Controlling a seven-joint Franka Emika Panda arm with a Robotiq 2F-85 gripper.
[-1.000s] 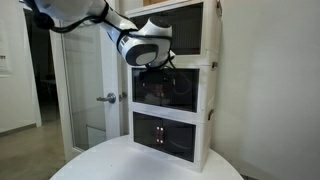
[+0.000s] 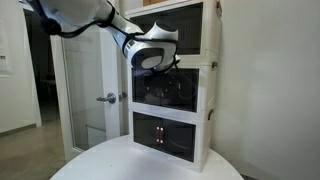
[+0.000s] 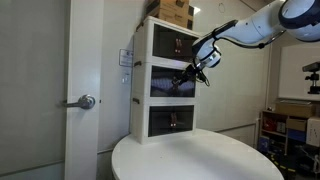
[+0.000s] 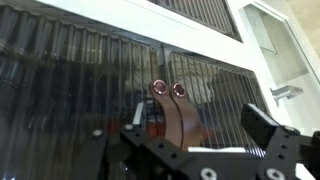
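A tall white cabinet (image 2: 202, 125) has three stacked sections with dark ribbed doors. My gripper (image 2: 169, 69) is in front of the middle section's doors (image 3: 170, 85), near the upper part of that section. In the wrist view, two brown leather pull tabs (image 4: 161, 96) with round rivets hang side by side where the two doors meet. The black fingers (image 4: 262, 126) stand apart at the lower edge of that view, so the gripper looks open, with the tabs beyond the gap. Whether a finger touches a tab cannot be told.
The lower section's doors (image 2: 165, 136) look closed. A round white table (image 3: 200, 155) carries the cabinet and is clear in front. Cardboard boxes (image 3: 172, 12) sit on top. A room door with a lever handle (image 2: 108, 98) stands to the left.
In exterior view 1, my gripper has shifted slightly to the right along the front of the cabinet. The cabinet doors show no visible change.
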